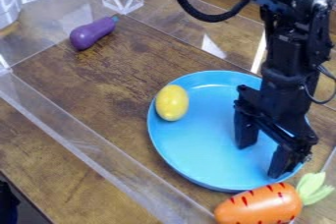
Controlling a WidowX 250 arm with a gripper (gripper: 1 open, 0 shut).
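My black gripper (273, 133) reaches down from the top right over a blue plate (203, 154), its fingers apart and low over the plate's right side, with nothing visible between them. A yellow egg-shaped toy (172, 102) rests on the plate's left part, clear of the gripper. An orange toy carrot (258, 204) with red stripes and a pale green top lies at the plate's lower right edge.
A purple toy eggplant (93, 31) lies at the upper left on the wooden surface (79, 90). Clear plastic walls run along the left and top. The wood left of the plate is clear.
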